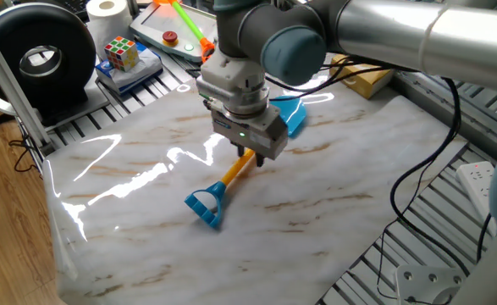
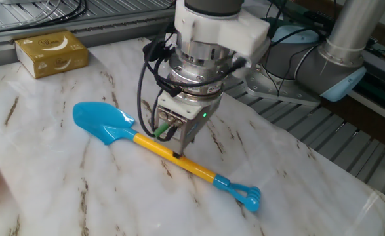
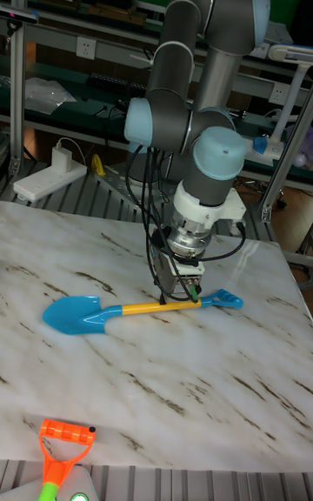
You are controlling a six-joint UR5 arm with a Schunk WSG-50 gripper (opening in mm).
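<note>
A toy shovel with a blue blade (image 2: 102,121), a yellow shaft (image 2: 195,169) and a blue grip (image 1: 207,206) lies flat on the marble-patterned tabletop. My gripper (image 1: 251,157) points down over the shaft, its two fingers apart on view in exterior view 1. Between or just under them runs the yellow shaft; whether either finger touches it, I cannot tell. From the side, the fingertips (image 3: 163,300) are at about the shaft's height. Part of the shaft is hidden by the gripper body in exterior view 1.
A yellow box (image 2: 52,54) stands at the table edge beyond the blade. An orange-and-green toy handle (image 3: 65,450) lies off the opposite edge, near a Rubik's cube (image 1: 121,53). Cables hang from the arm. Much of the marble sheet (image 1: 316,229) is clear.
</note>
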